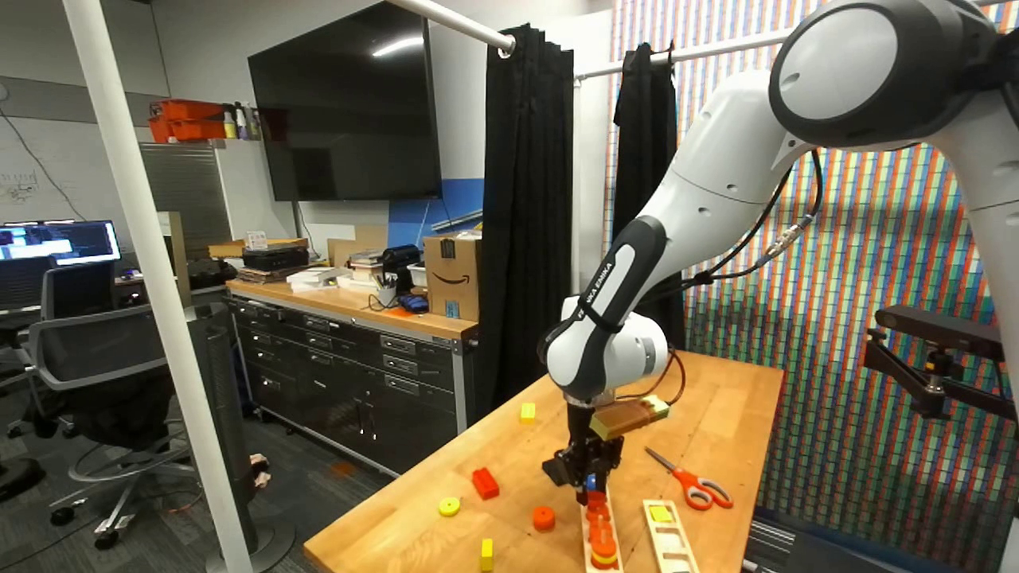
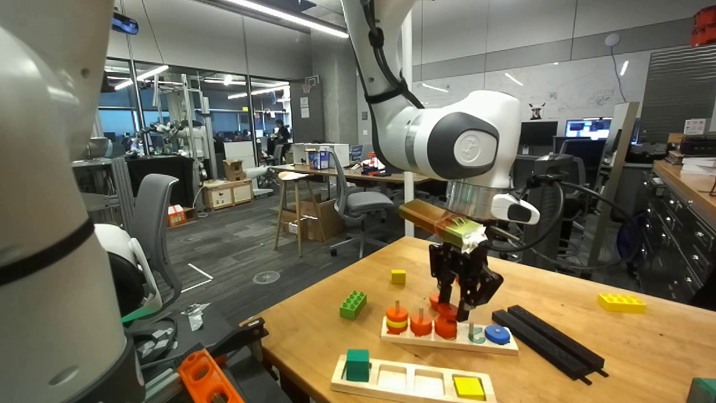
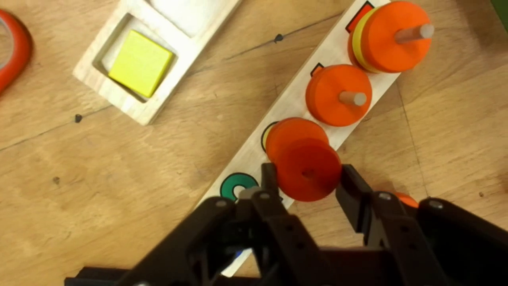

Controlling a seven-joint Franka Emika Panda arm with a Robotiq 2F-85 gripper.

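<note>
A red disc (image 3: 308,171) sits between the fingers of my gripper, which is shut on it. In the wrist view this disc overlaps the orange-red stack (image 3: 293,131) on the middle peg of the wooden peg board (image 3: 340,136). Exterior view 2 shows the gripper (image 2: 456,312) just above the board, close over that stack; whether the disc touches it I cannot tell. Farther along the board stand another orange-red stack (image 3: 333,93) and one with a yellow layer (image 3: 395,35). A blue disc (image 2: 497,333) lies at the other end.
Beside the peg board lies a wooden tray (image 2: 403,377) with a green block (image 2: 357,365) and a yellow block (image 2: 469,387). Black rails (image 2: 550,342) flank the board's end. Scissors (image 1: 700,490), a loose orange disc (image 1: 544,517) and a red brick (image 1: 485,483) rest on the table.
</note>
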